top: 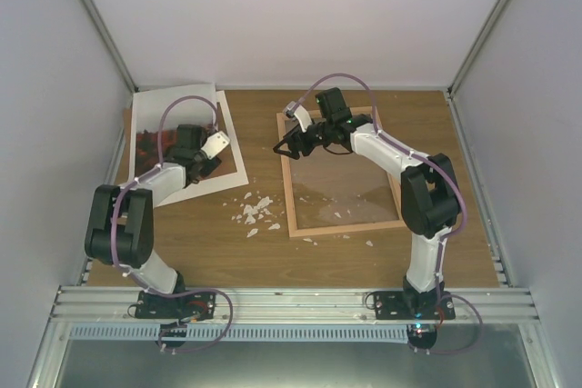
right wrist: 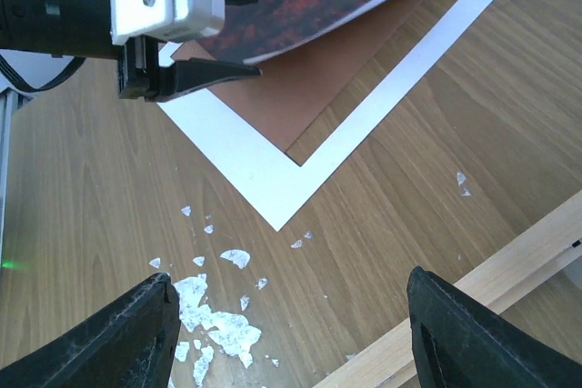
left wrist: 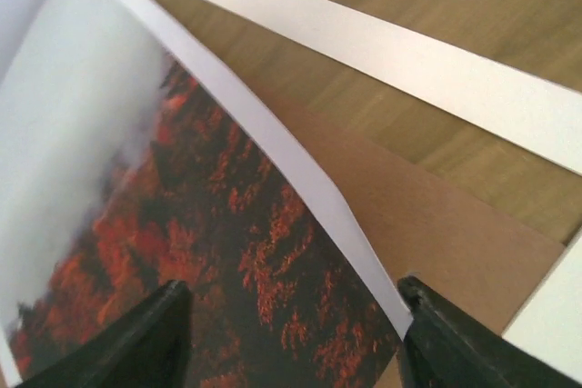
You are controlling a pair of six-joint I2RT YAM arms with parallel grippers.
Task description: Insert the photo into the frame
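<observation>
The photo (left wrist: 273, 279), red and dark with a pale upper part, lies at the left of the top view. My left gripper is over it, and the photo's white edge reaches one fingertip in the left wrist view; whether it is pinched I cannot tell. Under it show a brown board (right wrist: 282, 106) and a white mat (right wrist: 273, 188). The wooden frame (top: 289, 197) lies right of center, with a clear pane inside. My right gripper is open above the frame's left side, nothing between its fingers.
Several white scraps (top: 256, 208) lie scattered between the mat and the frame. The front of the table is mostly clear, and walls close the back and sides.
</observation>
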